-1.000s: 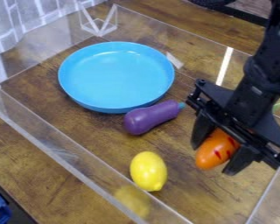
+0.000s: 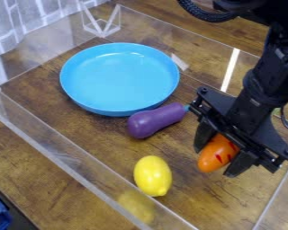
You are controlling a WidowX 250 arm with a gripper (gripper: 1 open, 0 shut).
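Observation:
My black gripper (image 2: pixel 230 145) is shut on an orange carrot-like object (image 2: pixel 215 154) at the right of the camera view, low over the wooden floor of the bin. A purple eggplant (image 2: pixel 155 120) lies left of the gripper, and a yellow lemon-like object (image 2: pixel 153 175) lies below it, toward the front.
A blue plate (image 2: pixel 119 76) sits at the back left. Clear plastic walls (image 2: pixel 50 144) edge the area at left and front. Bare wood lies in front of the gripper and left of the eggplant.
The gripper and arm have shifted slightly, with the orange object turning a little between the fingers. The plate, eggplant and lemon have not moved.

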